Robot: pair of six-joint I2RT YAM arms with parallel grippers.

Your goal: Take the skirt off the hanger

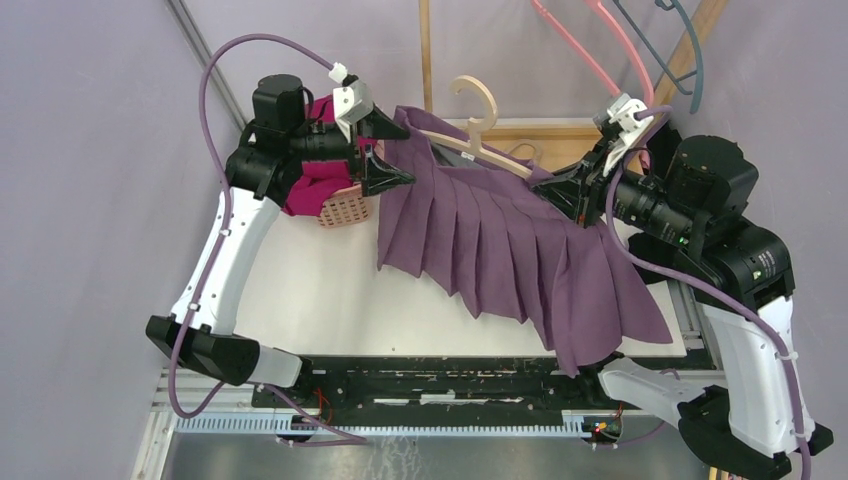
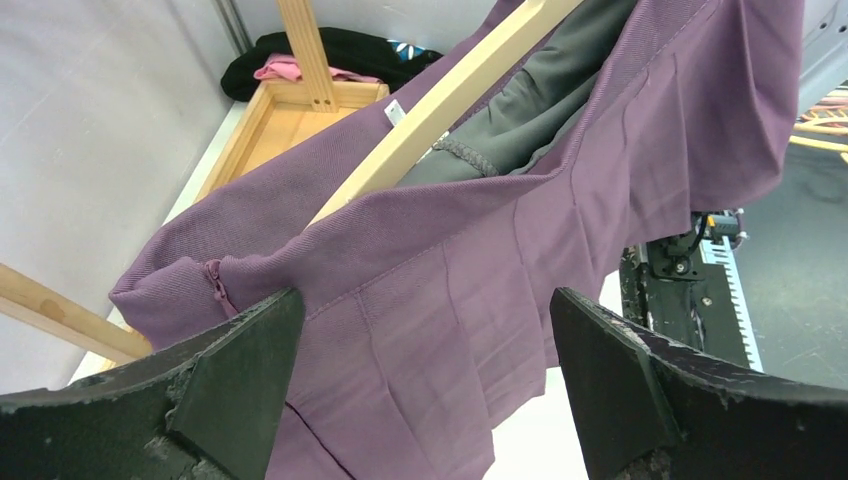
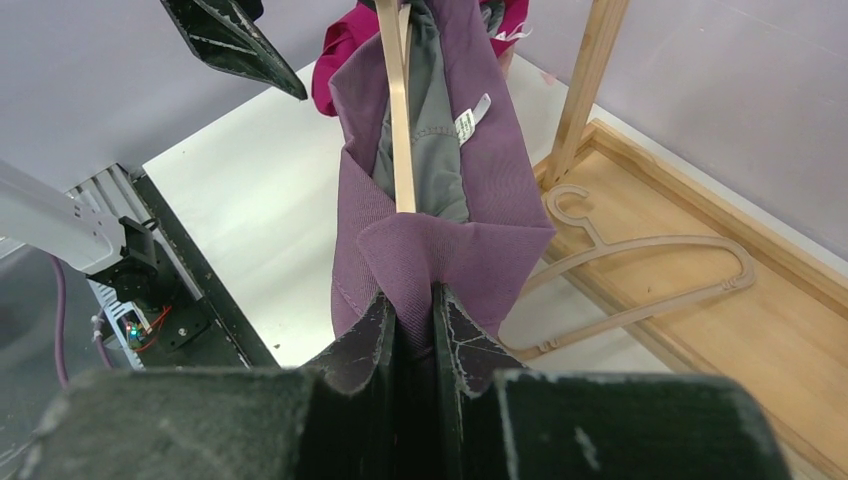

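The purple pleated skirt (image 1: pixel 480 225) hangs in the air with the beige hanger (image 1: pixel 478 137) still inside its waist; the hanger's hook points up. In the right wrist view my right gripper is shut on the skirt's waistband, just past the end of the hanger bar (image 3: pixel 400 140). At the skirt's other end my left gripper (image 1: pixel 400 155) stands open. Seen from the left wrist, its fingers (image 2: pixel 240 390) are wide apart, with the waistband corner and its zipper close to one finger. A grey lining (image 2: pixel 490 135) shows inside the waist.
A pink basket (image 1: pixel 345 207) with magenta cloth stands behind the left arm. An empty hanger (image 3: pixel 650 245) lies by the wooden tray (image 3: pixel 690 200). Pink and blue-grey hangers hang at the top right. The white table (image 1: pixel 320 300) is clear in front.
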